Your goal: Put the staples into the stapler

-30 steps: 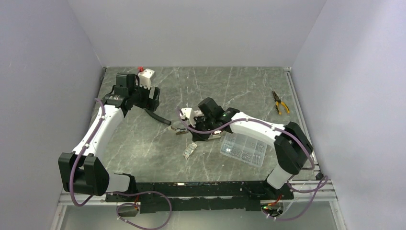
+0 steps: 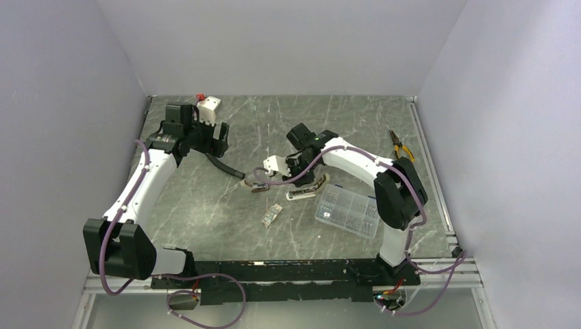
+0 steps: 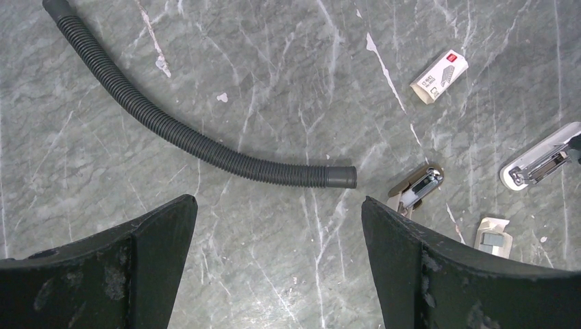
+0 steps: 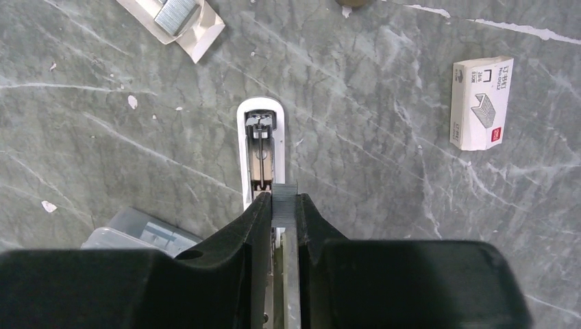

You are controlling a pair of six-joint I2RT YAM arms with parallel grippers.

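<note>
A strip of staples (image 4: 284, 205) is pinched between the fingertips of my right gripper. Below it in the right wrist view lies the white-based stapler (image 4: 242, 137), opened up so its metal staple channel shows; the strip overlaps the channel's right side, and its height above is hard to tell. An opened staple box (image 4: 155, 15) with staples inside lies at the top left there. In the left wrist view my left gripper is wide open, high over bare table with nothing between its fingers. Part of the stapler is hidden by the right fingers.
A closed staple box (image 4: 481, 103) lies right of the stapler in the right wrist view. A clear compartment case (image 2: 347, 210), a black hose (image 3: 226, 157), a brown-and-metal staple tool (image 3: 418, 186) and yellow pliers (image 2: 401, 145) also lie around. The front left table is clear.
My right gripper has moved from near the opened staple box toward the table's far side, uncovering the stapler. The left arm stays still.
</note>
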